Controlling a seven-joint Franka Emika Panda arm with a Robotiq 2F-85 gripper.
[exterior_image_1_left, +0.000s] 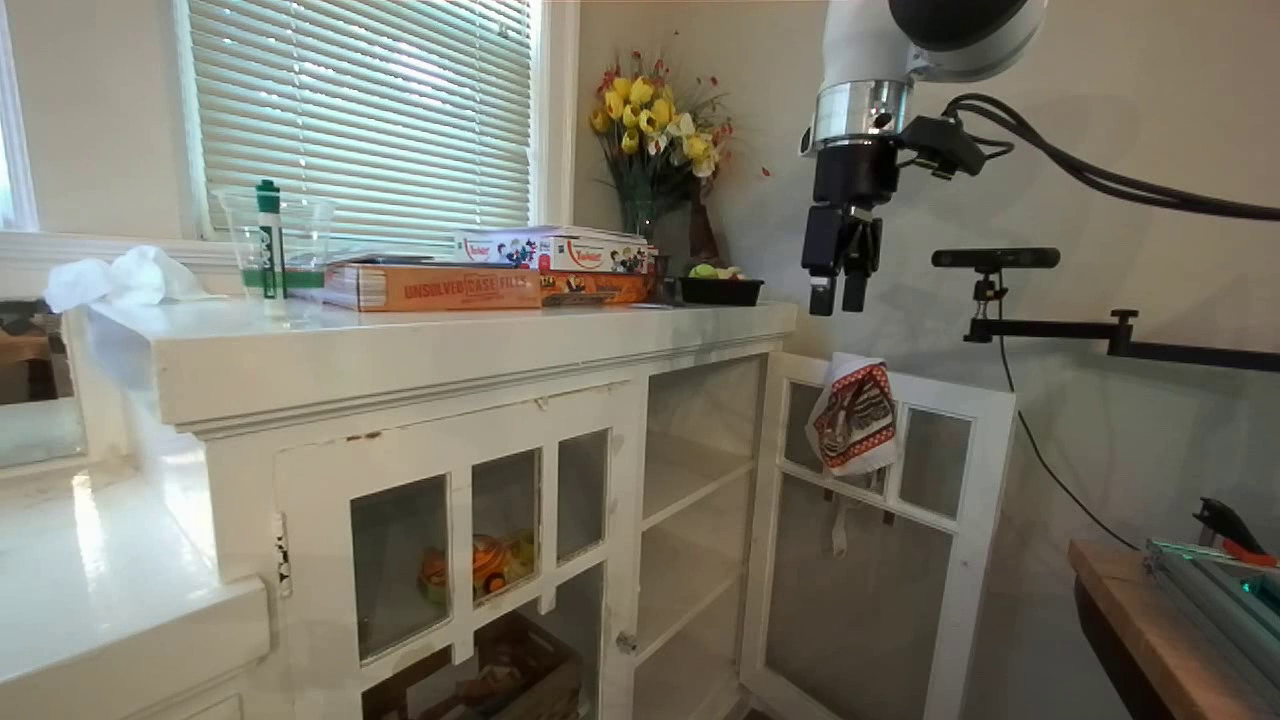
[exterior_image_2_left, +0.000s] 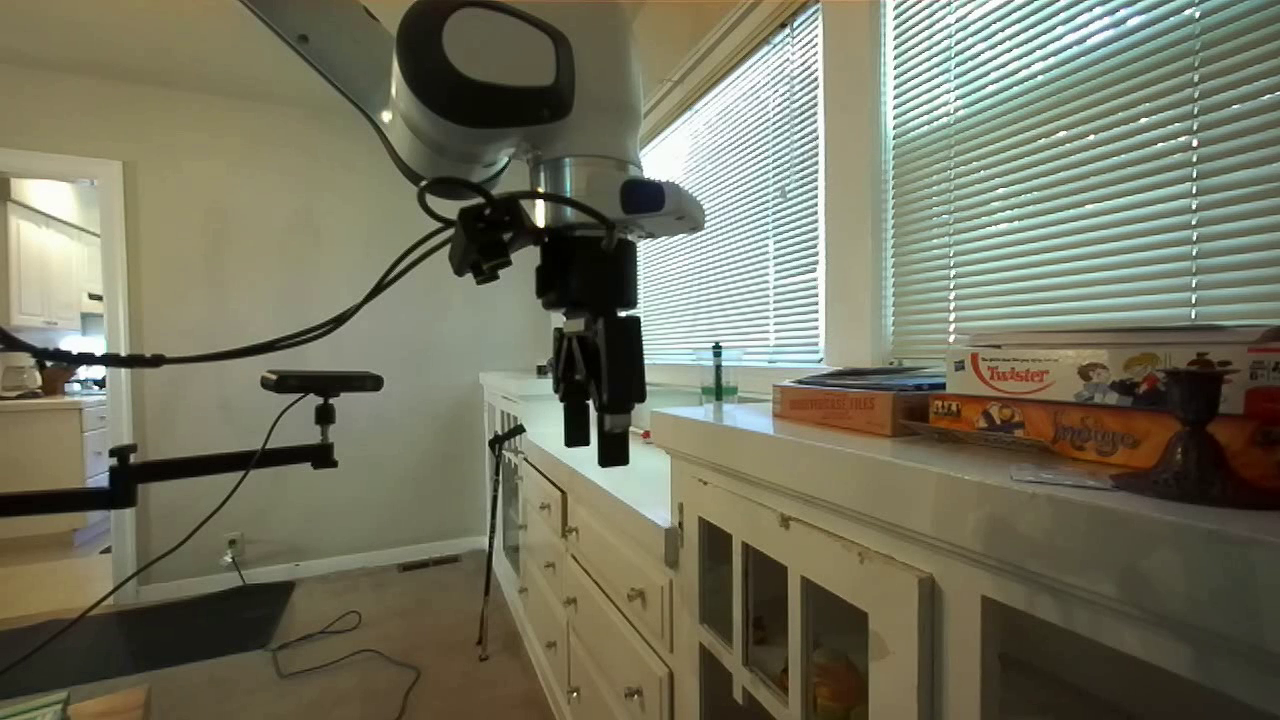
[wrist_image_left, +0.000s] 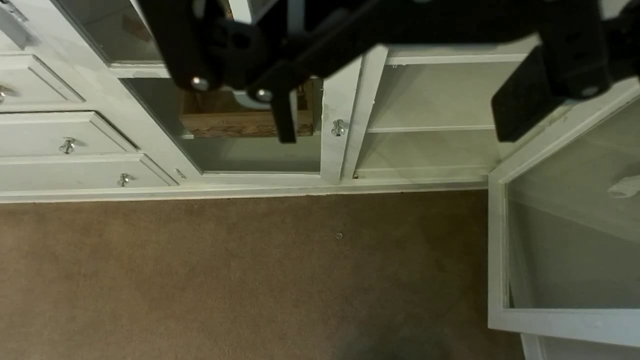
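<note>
My gripper (exterior_image_1_left: 839, 300) hangs fingers down in the air, above the open glass cabinet door and right of the countertop. In the wrist view its two dark fingers (wrist_image_left: 520, 99) stand wide apart, so it is open, with nothing between them. Over the top of the open door (exterior_image_1_left: 978, 528) drapes a white cloth (exterior_image_1_left: 858, 414) with a red and dark pattern, below the gripper and apart from it. Behind that door the cabinet shelves (exterior_image_1_left: 696, 498) look empty. The neighbouring glass door (exterior_image_1_left: 618, 528) is closed; an orange toy (exterior_image_1_left: 486, 564) and a box (exterior_image_1_left: 528, 666) show through its panes.
The white countertop (exterior_image_1_left: 480, 342) carries game boxes (exterior_image_1_left: 438, 288), a green marker (exterior_image_1_left: 270, 240), a clear cup (exterior_image_1_left: 314, 228), a black tray (exterior_image_1_left: 720, 290), flowers (exterior_image_1_left: 642, 114) and crumpled tissue (exterior_image_1_left: 132, 276). A camera arm (exterior_image_1_left: 1056, 330) stands at right. Carpet (wrist_image_left: 240, 270) below is clear.
</note>
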